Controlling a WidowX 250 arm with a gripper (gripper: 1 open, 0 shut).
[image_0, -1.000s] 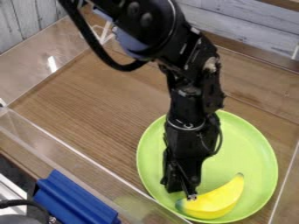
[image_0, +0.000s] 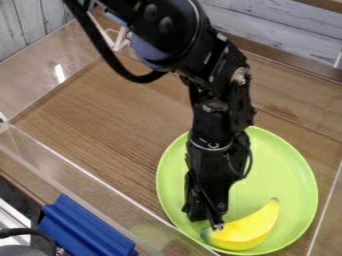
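Observation:
The black gripper (image_0: 203, 215) reaches down from the top over a green plate (image_0: 281, 160), its fingertips low on the plate's left-middle part. A yellow banana (image_0: 247, 228) lies on the plate just right of and below the fingertips. The gripper appears shut, with nothing visible between its fingers; the dark fingers make the exact gap hard to see.
The wooden floor (image_0: 107, 140) of a clear-walled tray is bare left of the plate. A blue object (image_0: 80, 225) sits outside at the bottom left, with a black cable near it. A white wooden wall runs along the back.

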